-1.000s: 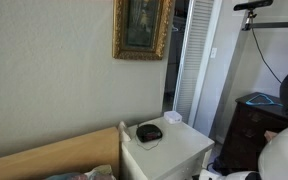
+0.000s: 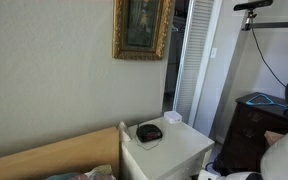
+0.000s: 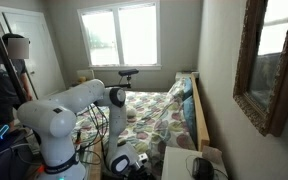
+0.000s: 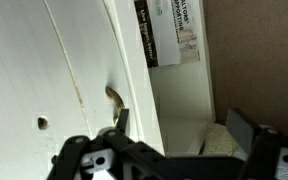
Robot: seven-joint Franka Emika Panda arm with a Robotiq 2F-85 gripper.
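Observation:
In the wrist view my gripper stands open, its dark fingers wide apart with nothing gripped. The left fingers (image 4: 94, 158) lie over a white panel (image 4: 69, 60) bearing a curved metal handle (image 4: 114, 100) and a dark round spot. Between the two sides runs the panel's pale edge, with printed labels (image 4: 174, 30) beside it. On the right, the other fingers (image 4: 259, 140) are over a brown surface (image 4: 259, 60). Contact with the panel cannot be judged. A white nightstand (image 2: 169, 157) stands by the wall in exterior view 1; the gripper is mostly cut off there.
On the nightstand sit a black object (image 2: 149, 132) with a cord and a small white box (image 2: 172, 117). The bed (image 3: 149, 112) is close to the arm (image 3: 59, 130). A dark dresser (image 2: 249, 130) stands at the right. A gold-framed picture (image 2: 142, 28) hangs on the wall.

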